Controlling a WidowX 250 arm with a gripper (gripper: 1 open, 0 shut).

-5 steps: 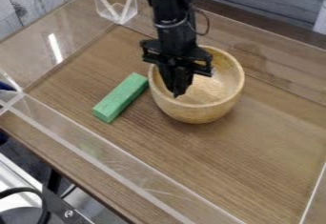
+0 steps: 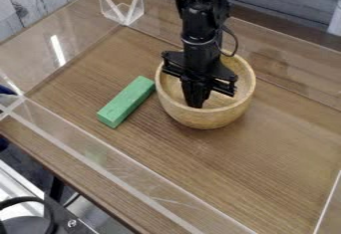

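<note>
The black robot gripper hangs down from the top centre into a round tan bowl on the wooden table. Its lower fingers are inside the bowl, near the middle; whether they are open or hold anything is hard to tell. A green block lies to the left of the bowl, apart from it.
A clear plastic piece stands at the back left. The table is clear in front and to the right. A black cable or object lies at the lower left corner.
The gripper has moved right, from over the bowl's left side toward its middle. The green block has not visibly moved.
</note>
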